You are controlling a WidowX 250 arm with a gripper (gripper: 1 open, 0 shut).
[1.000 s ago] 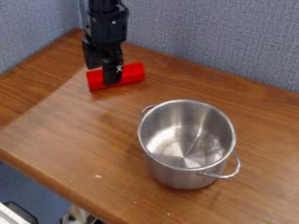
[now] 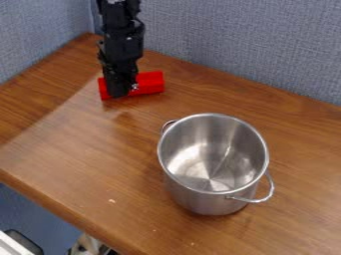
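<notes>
A red rectangular block (image 2: 148,82) lies on its side on the wooden table (image 2: 94,159) toward the back left. My black gripper (image 2: 122,86) hangs down over it, its fingertips at the red object's left half; whether they are open or closed on it is hard to make out. A steel pot (image 2: 213,159) with two handles stands upright at the front right.
Grey padded walls (image 2: 240,40) border the table at the back and left. The table is bare at the front left and to the right of the pot. The table's front edge runs along the lower left.
My gripper has come down onto the red object and its fingers look closer together. The pot has not moved.
</notes>
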